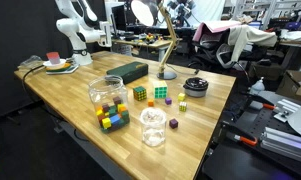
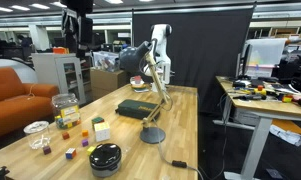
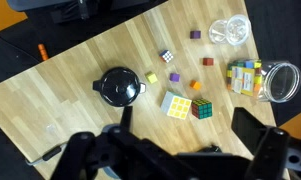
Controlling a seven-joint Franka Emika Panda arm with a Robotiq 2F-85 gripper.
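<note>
High over the table, my gripper stands open, its dark fingers wide apart and nothing held between them. In the wrist view, a white-and-yellow cube (image 3: 175, 105) and a multicoloured puzzle cube (image 3: 202, 108) lie far below the gap. A black round pot (image 3: 119, 86) sits to their left. Small cubes are scattered above them, among them a purple cube (image 3: 175, 77), an orange cube (image 3: 194, 85) and a yellow cube (image 3: 151, 77). At the right, a cluster of coloured blocks (image 1: 113, 118) lies by a clear jar (image 1: 104, 92). A clear cup (image 1: 153, 130) stands nearby.
A dark green box (image 1: 128, 72) and a lamp with a round base (image 2: 153, 134) stand farther back. A red-and-white stack (image 1: 57, 63) sits at the far end. Bare wood (image 2: 180, 120) shows along one side of the table.
</note>
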